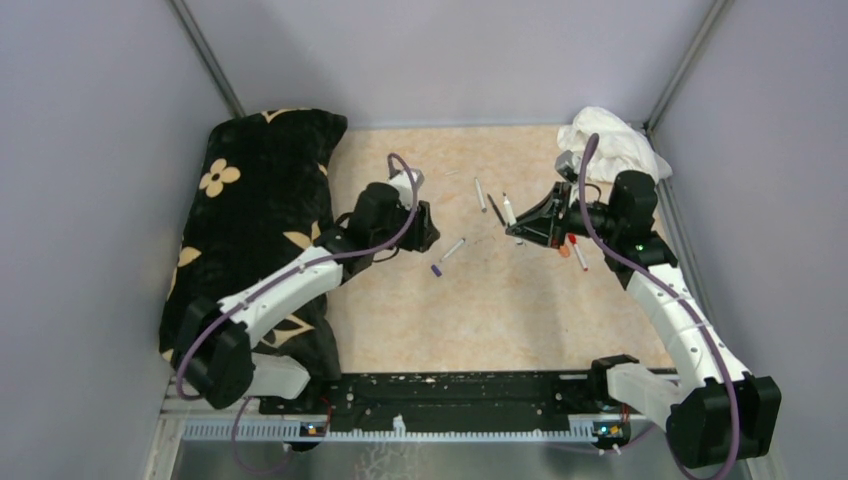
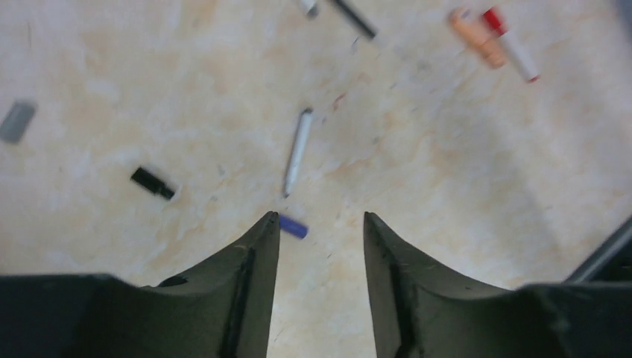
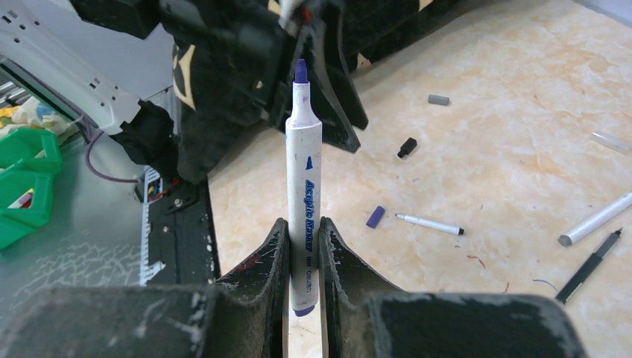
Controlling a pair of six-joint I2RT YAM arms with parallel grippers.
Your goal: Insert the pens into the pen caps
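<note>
My right gripper is shut on a white acrylic marker [image 3: 304, 186], held upright with its purple tip bare. My left gripper hangs raised over the table, part open, with nothing visible between its fingers. Below it in the left wrist view lie a small purple cap [image 2: 294, 227], a white pen [image 2: 298, 149], a black cap [image 2: 154, 183] and a grey cap [image 2: 16, 121]. A black pen [image 3: 585, 268] and a silver pen [image 3: 596, 218] lie farther right on the table.
An orange piece [image 2: 477, 37] and a red-capped pen [image 2: 520, 56] lie toward the right. A black patterned cushion [image 1: 230, 230] fills the left side; a white cloth [image 1: 610, 145] sits at the back right. The front-middle table [image 1: 480, 330] is clear.
</note>
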